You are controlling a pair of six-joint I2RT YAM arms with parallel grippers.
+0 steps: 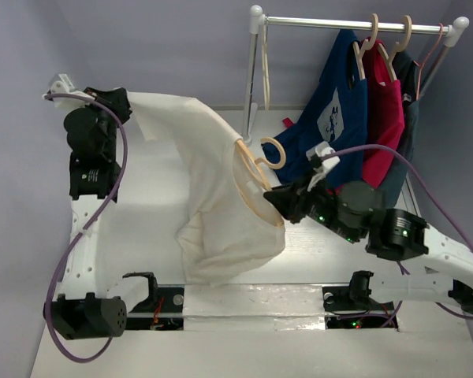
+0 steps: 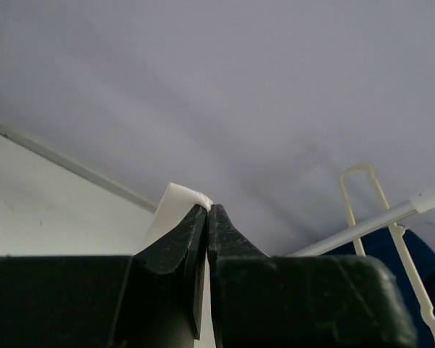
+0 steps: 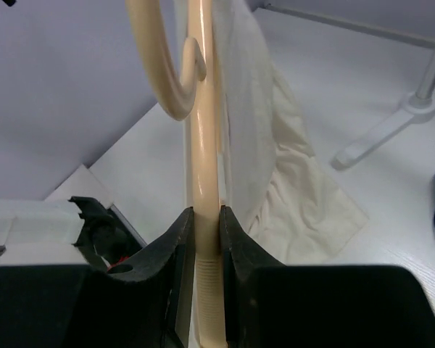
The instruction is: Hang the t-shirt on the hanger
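The cream t-shirt (image 1: 213, 197) is stretched out from the upper left down to the table's middle. Its upper left end is pinched by my left gripper (image 1: 126, 101); in the left wrist view a fold of the shirt (image 2: 175, 206) shows between the shut fingers. A light wooden hanger (image 1: 256, 165) sits partly inside the shirt's opening, its hook outside to the right. My right gripper (image 1: 274, 197) has its fingers on either side of the hanger; the right wrist view shows the hanger's bar (image 3: 205, 174) held between them. The hanger's far end is hidden by the cloth.
A metal rack (image 1: 355, 25) stands at the back right. Blue (image 1: 331, 118), red (image 1: 382, 110) and dark garments hang from it on wooden hangers. An empty pale hanger (image 1: 266, 67) hangs at the rack's left end. Clear table lies left of the shirt.
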